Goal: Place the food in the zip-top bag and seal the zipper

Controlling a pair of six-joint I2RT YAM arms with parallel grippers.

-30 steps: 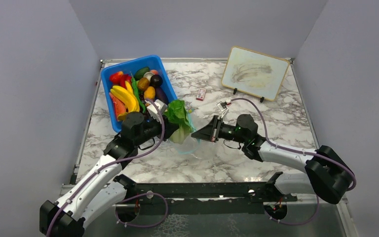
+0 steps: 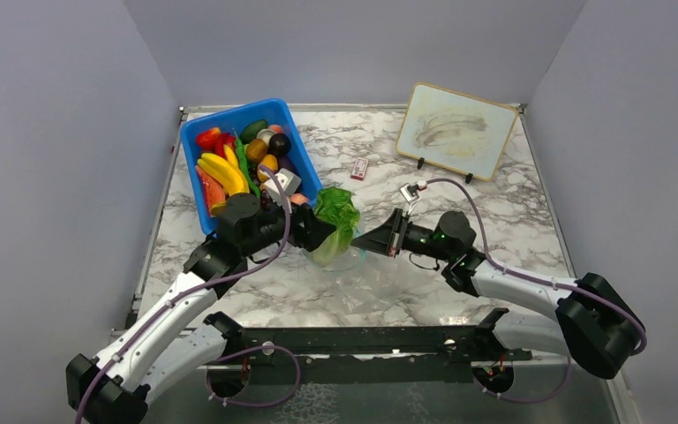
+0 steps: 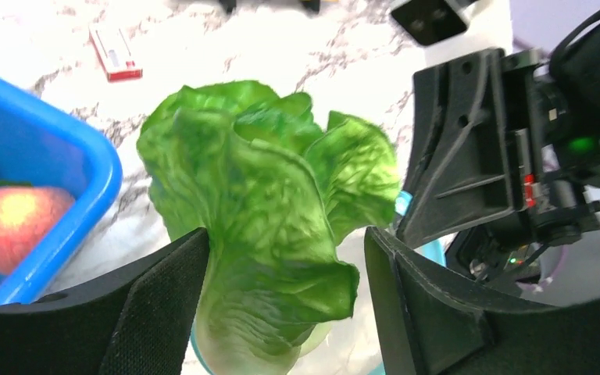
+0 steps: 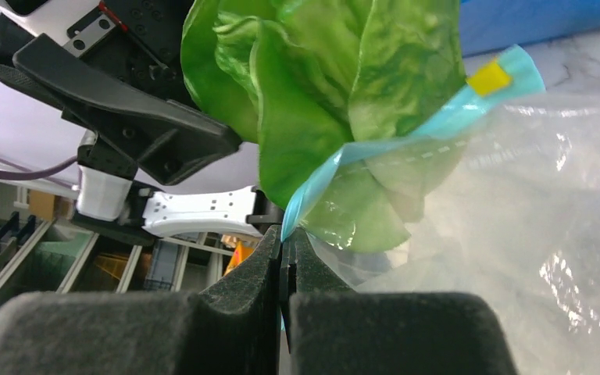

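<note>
A head of green lettuce (image 2: 336, 216) (image 3: 250, 203) (image 4: 312, 70) sits in the mouth of the clear zip bag (image 2: 362, 287) (image 4: 531, 219), partly inside it with leaves sticking out. My left gripper (image 2: 322, 230) is part open around the lettuce's leaves; contact is unclear. My right gripper (image 2: 358, 244) is shut on the bag's light-blue zipper edge (image 4: 320, 180), beside the lettuce.
A blue bin (image 2: 229, 117) of mixed produce stands at the left, close by the lettuce. A small red-and-white box (image 2: 360, 168) and a whiteboard (image 2: 456, 128) are at the back. The front right table is clear.
The lettuce and my left gripper have shifted to the right since a second ago. My right gripper has moved right too, with the bag edge.
</note>
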